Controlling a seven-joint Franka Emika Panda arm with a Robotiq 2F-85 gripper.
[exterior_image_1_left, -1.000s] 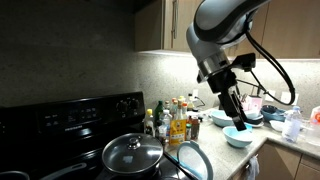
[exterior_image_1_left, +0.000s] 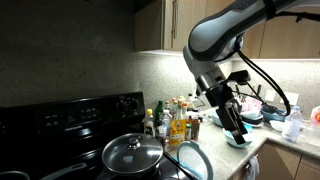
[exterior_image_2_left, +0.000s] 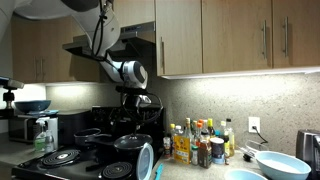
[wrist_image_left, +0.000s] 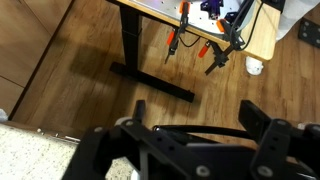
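My gripper stands open at the bottom of the wrist view, its dark fingers (wrist_image_left: 98, 147) wide apart with nothing between them. Below it lies the wooden floor. In exterior view 1 the arm hangs at the right, in front of the counter, its lower end overlapping a light blue bowl (exterior_image_1_left: 234, 142). A lidded pan (exterior_image_1_left: 132, 155) rests on the black stove. Beside it a pale round disc (exterior_image_1_left: 195, 160) stands on edge. Exterior view 2 has the arm above the stove, the lidded pan (exterior_image_2_left: 130, 141) lower down.
Several bottles (exterior_image_2_left: 190, 143) stand along the backsplash right of the stove. Another blue bowl (exterior_image_2_left: 283, 164) sits on the counter. Wooden cabinets (exterior_image_2_left: 200, 40) hang overhead. In the wrist view a table (wrist_image_left: 262, 35) with tools borders open floor (wrist_image_left: 80, 60).
My arm has shifted a little left and downward in exterior view 1, now covering more of the light blue bowl. The pan, disc and bottles have stayed put.
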